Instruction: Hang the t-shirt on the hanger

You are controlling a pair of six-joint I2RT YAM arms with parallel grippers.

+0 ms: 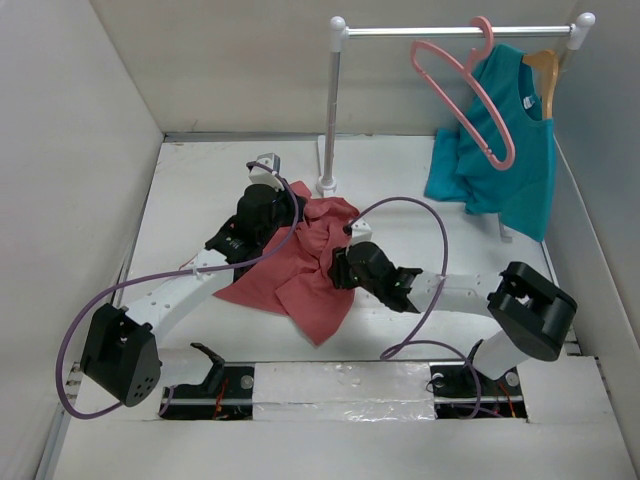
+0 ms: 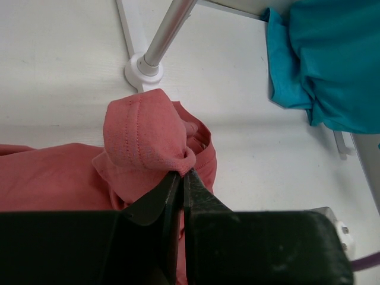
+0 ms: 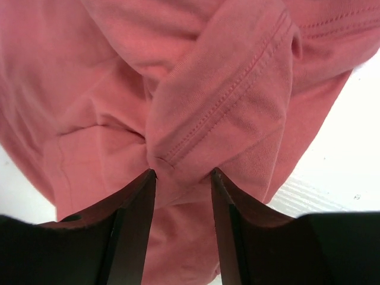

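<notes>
A red t-shirt (image 1: pixel 305 295) lies crumpled on the white floor. My left gripper (image 1: pixel 280 200) is shut on a bunched fold at its back edge, which shows above the fingers in the left wrist view. My right gripper (image 1: pixel 342 262) is at the shirt's right side; in the right wrist view its part-open fingers (image 3: pixel 122 231) are over a seamed fold (image 3: pixel 219 101). A pink hanger (image 1: pixel 450 70) hangs from the rail (image 1: pixel 400 31), empty.
A teal shirt (image 1: pixel 520 170) on a wooden hanger (image 1: pixel 547 75) hangs at the right of the rail. The rack's post (image 1: pixel 331 120) stands behind the red shirt. Floor right of the shirt is clear.
</notes>
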